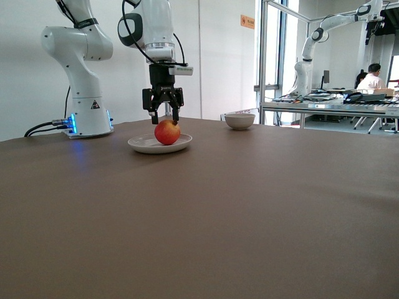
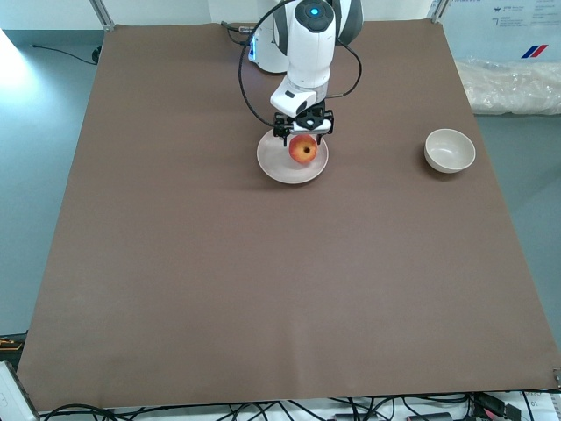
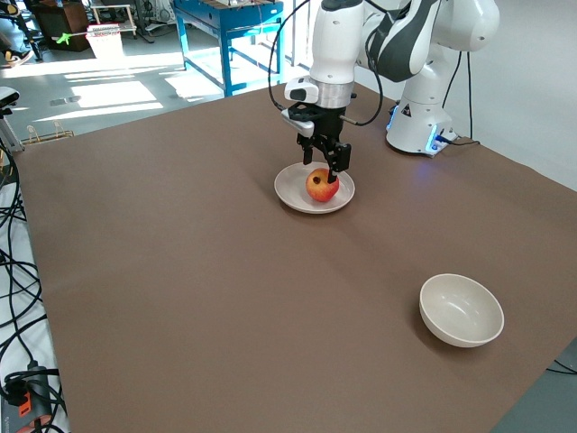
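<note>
A red-yellow pomegranate (image 2: 302,150) (image 1: 167,133) (image 3: 322,188) rests on a white plate (image 2: 273,165) (image 1: 140,144) (image 3: 294,189). The black gripper (image 2: 301,139) (image 1: 165,116) (image 3: 319,166) points down just over the plate, its fingers spread at the pomegranate's upper sides. It looks open; whether a finger touches the pomegranate I cannot tell.
A white bowl (image 2: 450,149) (image 1: 239,120) (image 3: 462,308) stands apart from the plate on the brown table (image 2: 280,281). The arm's base is at the back edge. The rest of the tabletop is clear.
</note>
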